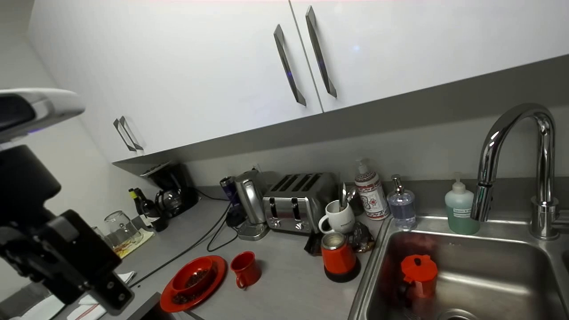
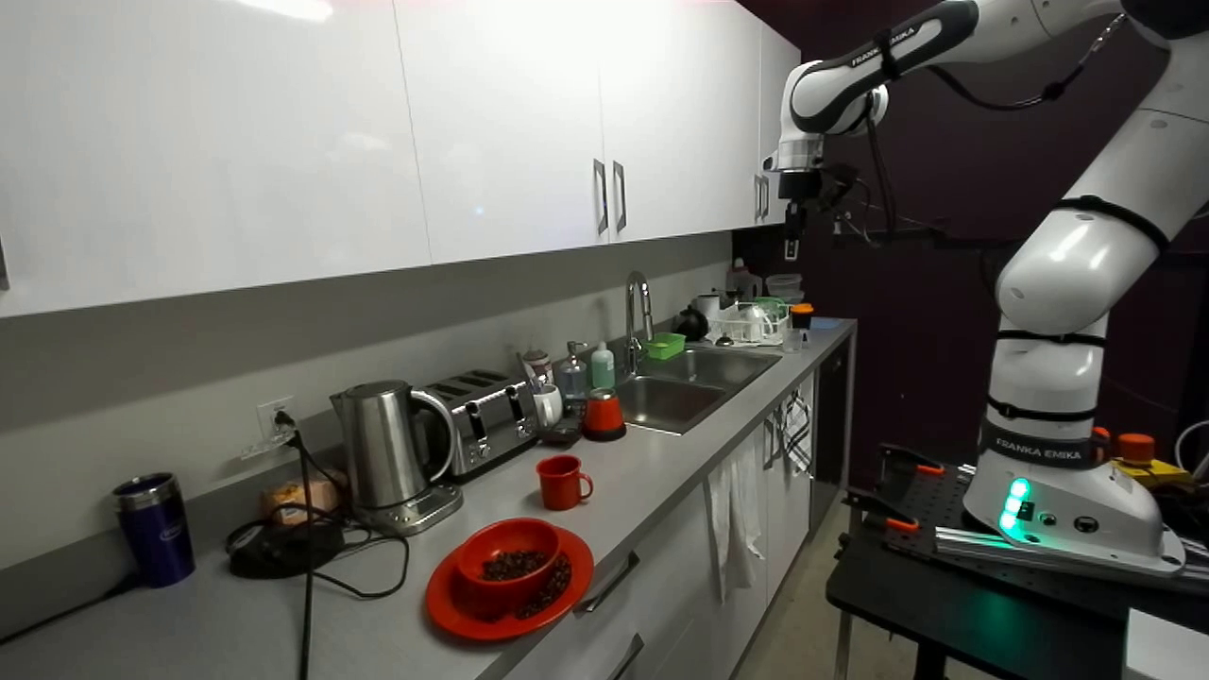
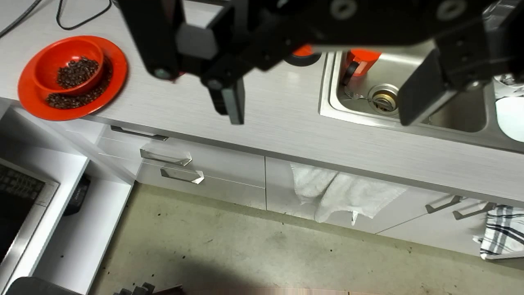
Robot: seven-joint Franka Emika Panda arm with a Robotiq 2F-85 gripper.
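In the wrist view my gripper stands open, its two dark fingertips wide apart with only counter and sink edge showing beyond the gap. Seen from exterior view 2, the gripper (image 2: pixel 792 244) hangs in the air at the far end, well above the counter. No object is in its grasp. A red bowl (image 2: pixel 523 536) with dark beans sits tilted on a red plate (image 2: pixel 448 601), where more beans lie. Close by is a red mug (image 2: pixel 560 484). The red moka pot's base (image 1: pixel 338 256) stands left of the sink, and its red upper part (image 1: pixel 420 272) is in the basin.
A toaster (image 1: pixel 292 205), a kettle (image 2: pixel 391 453) and soap bottles line the wall behind the counter. The tall faucet (image 1: pixel 542 160) rises over the sink (image 1: pixel 490 266). White cupboards (image 1: pixel 176 64) overhang the counter. The red mug and the moka pot's base stand on the counter (image 3: pixel 275 108) between plate and sink.
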